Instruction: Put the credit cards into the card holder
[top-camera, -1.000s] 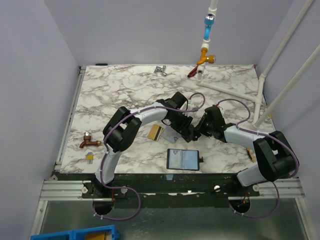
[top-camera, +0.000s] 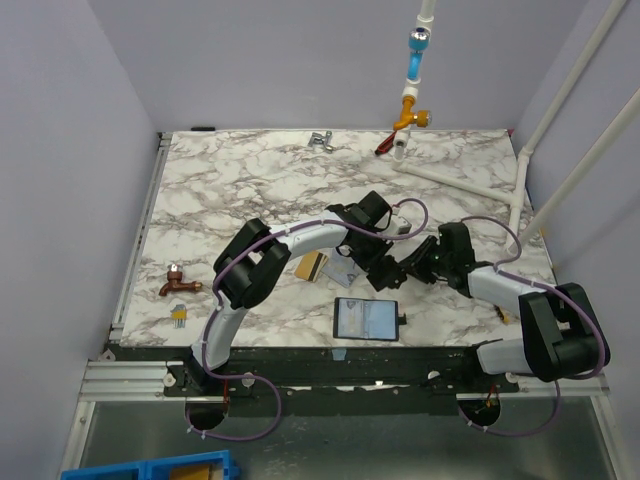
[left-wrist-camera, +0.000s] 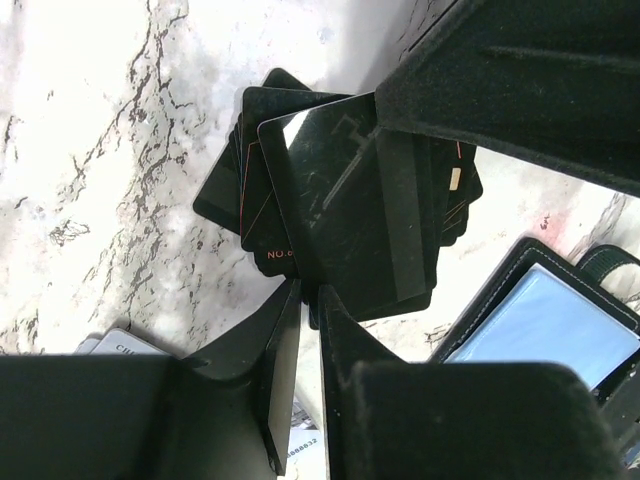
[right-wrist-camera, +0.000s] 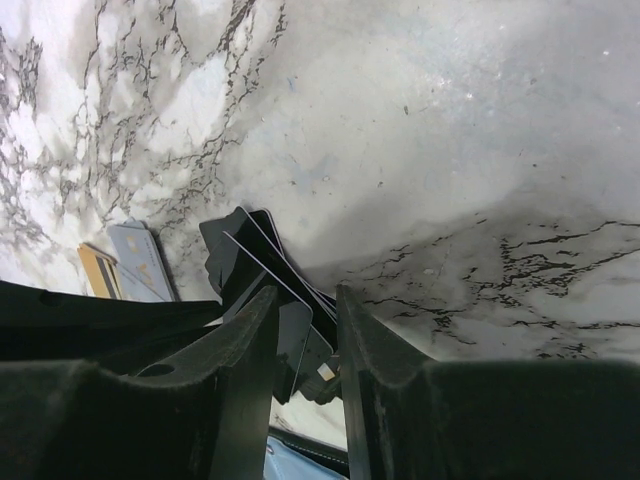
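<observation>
A fanned pile of black cards (left-wrist-camera: 340, 200) lies on the marble between my two grippers. My left gripper is shut at the pile's near edge, apparently on black cards. The right gripper is at the pile from the right, its fingertips partly apart with card edges behind them; whether it holds any is unclear. The card holder (top-camera: 367, 319), black with clear blue sleeves, lies open at the front. Silver cards (right-wrist-camera: 142, 262) and gold cards (right-wrist-camera: 98, 272) lie left of the black pile.
A brass faucet (top-camera: 175, 282) sits at the left, red-handled pliers (top-camera: 385, 143) at the back. White pipes (top-camera: 460, 187) run along the back right. The back left of the table is clear.
Both arms have shifted to the right, the right one farther and slightly toward the front. The black cards beneath them have moved slightly right with them.
</observation>
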